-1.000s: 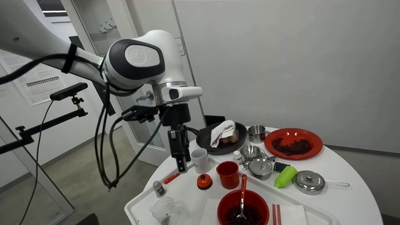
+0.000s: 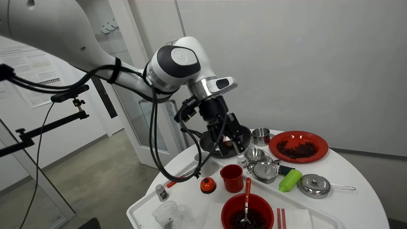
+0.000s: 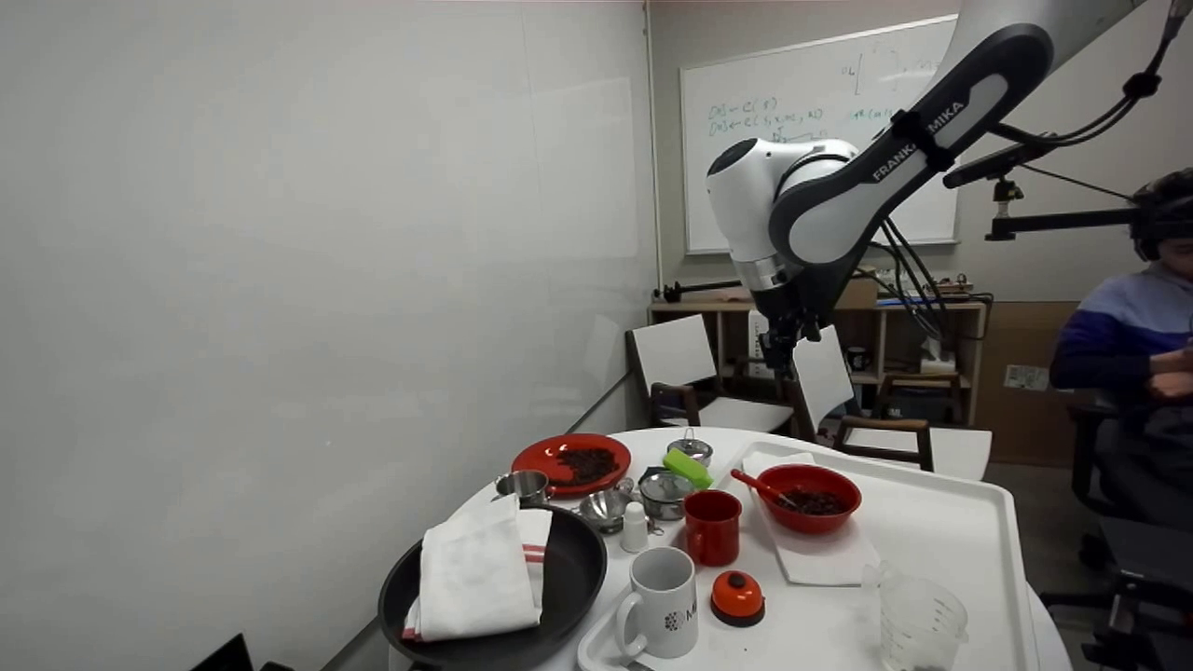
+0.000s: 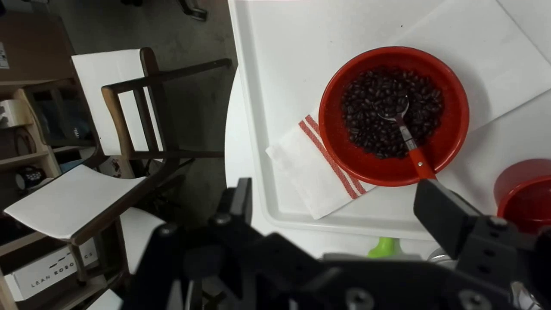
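My gripper (image 2: 231, 148) is open and empty, held above the table with its fingers (image 4: 241, 202) spread wide in the wrist view. A red bowl (image 4: 453, 95) of dark beans, with a red-handled spoon (image 4: 422, 164) leaning in it, shows between and beyond the fingers. The bowl rests on a white cloth (image 4: 304, 173) with red stripes. In exterior view 2 the gripper (image 3: 791, 349) hangs high, well clear of everything on the table. A black pan (image 3: 582, 559) holds another folded white cloth (image 3: 475, 570); in exterior view 1 the gripper hides most of that pan.
A red mug (image 3: 712, 527), an orange timer (image 3: 738, 596), a white mug (image 3: 665, 609) and a clear measuring cup (image 3: 919, 621) stand nearby. Behind are metal pots (image 2: 265, 171), a green bottle (image 2: 290, 180) and a red plate (image 2: 320, 147) with beans. The tray (image 3: 951, 526) has free room beside the bowl.
The arm has swung right in exterior view 1, and the gripper has turned and tilted, now appearing in front of the pan. The tableware has not moved.
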